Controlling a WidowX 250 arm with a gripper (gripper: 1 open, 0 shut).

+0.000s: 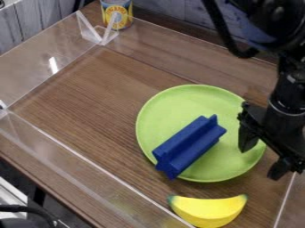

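A blue ridged block (187,144) lies diagonally on the green plate (179,102). My black gripper (259,151) is at the plate's right edge, right of the block and apart from it, open with no object seen between its fingers. A yellow banana piece (205,210) lies in front of the plate on the wooden table.
A can (116,14) stands at the back left. Clear plastic walls (34,69) border the table's left and front. The wooden surface (86,111) left of the plate is bare.
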